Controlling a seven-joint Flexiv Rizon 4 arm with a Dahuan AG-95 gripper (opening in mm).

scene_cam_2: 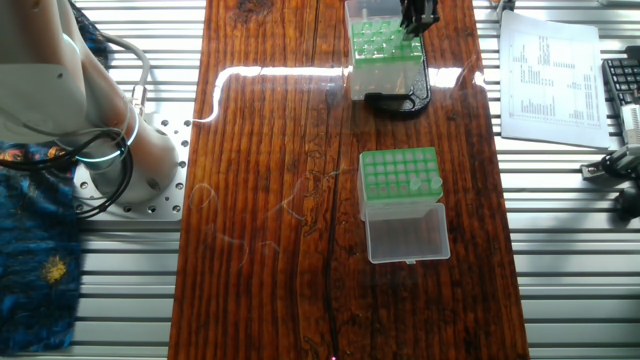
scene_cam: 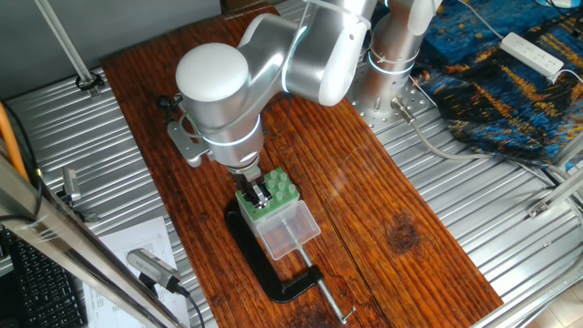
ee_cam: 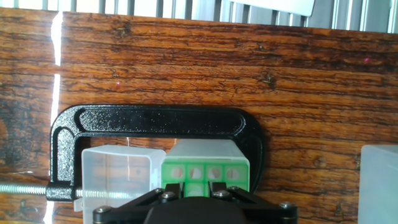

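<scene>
My gripper (scene_cam: 260,195) points down at the near-left part of a tip box with a green top (scene_cam: 281,189). In the wrist view, the gripper has its two fingers a small gap apart, with the green rack (ee_cam: 205,171) and its row of holes showing between and beyond them. Whether they close on anything is hidden by the gripper body. The box's clear lid (scene_cam: 290,233) hangs open. Around the box runs a black C-clamp (scene_cam: 257,260). In exterior view 2 only the dark lower end of the gripper (scene_cam_2: 418,18) shows at the top edge.
A second green-topped box (scene_cam_2: 385,172) stands apart on the wooden table, its clear lid (scene_cam_2: 408,235) open; a couple of pale tips (scene_cam_2: 435,184) stand in its right corner. The clamp's screw (scene_cam: 330,296) sticks out. The table (scene_cam: 364,210) is bare towards the robot base.
</scene>
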